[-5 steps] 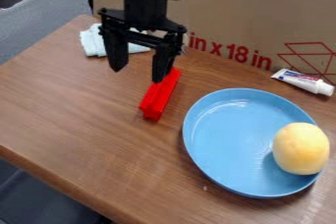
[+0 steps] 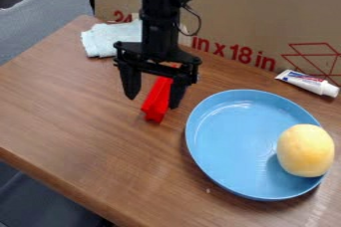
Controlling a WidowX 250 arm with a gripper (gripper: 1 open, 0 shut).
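My black gripper (image 2: 154,90) hangs low over the table, open, with its two fingers either side of a long red object (image 2: 158,108) lying on the wood. The upper part of the red object is partly hidden behind the gripper. To its right sits a blue plate (image 2: 229,146) with a pale yellow round item (image 2: 305,150) on its right side.
A white and blue tube (image 2: 308,83) lies at the back right. A folded light cloth (image 2: 107,40) is at the back left, before a cardboard box (image 2: 266,17). The wooden table's left and front area (image 2: 80,121) is clear.
The gripper has moved down from above onto the red object, its fingers now lower around it. The other things have not visibly moved.
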